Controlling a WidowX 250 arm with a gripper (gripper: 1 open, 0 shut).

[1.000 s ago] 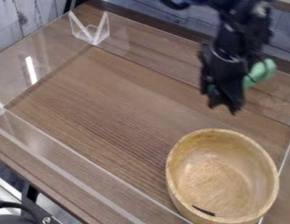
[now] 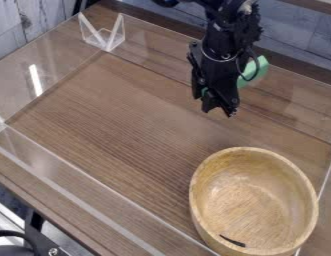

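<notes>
My gripper (image 2: 212, 92) is a dark mechanism at the top centre-right of the camera view, above the wooden table (image 2: 108, 120). Its tips point down near the middle of the table's back half. A green object (image 2: 256, 68) shows behind it on the right, partly hidden. Whether anything is held between the fingers cannot be made out.
A large tan bowl (image 2: 252, 200) with a small dark strip in it fills the lower right. A clear plastic item (image 2: 104, 32) stands at the back left. The left and middle of the table are clear.
My gripper has moved left across the table from farther right over the last second. The bowl has stayed in place.
</notes>
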